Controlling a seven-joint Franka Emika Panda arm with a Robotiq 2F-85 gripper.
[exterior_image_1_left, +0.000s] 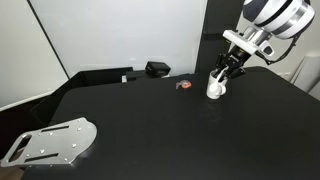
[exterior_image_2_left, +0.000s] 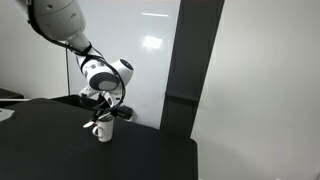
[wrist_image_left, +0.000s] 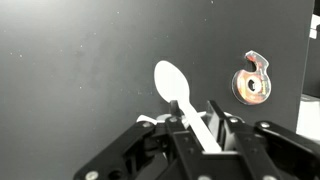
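A white mug (exterior_image_1_left: 214, 90) stands upright at the back right of the black table; it shows below the gripper in exterior view 2 as well. In the wrist view, a white spoon (wrist_image_left: 172, 84) points its bowl away from me, with its handle running back between the fingers. My gripper is part open, one finger on each side of the handle; whether they touch it is not clear. In exterior view 1 the gripper (exterior_image_1_left: 226, 72) is low over the mug. The gripper mostly hides the mug in the wrist view.
A small orange-and-clear object (wrist_image_left: 252, 78) lies near the mug. Behind it a black box (exterior_image_1_left: 157, 69) sits by the back edge. A flat silver plate (exterior_image_1_left: 50, 142) rests at the front left. The table's middle is clear.
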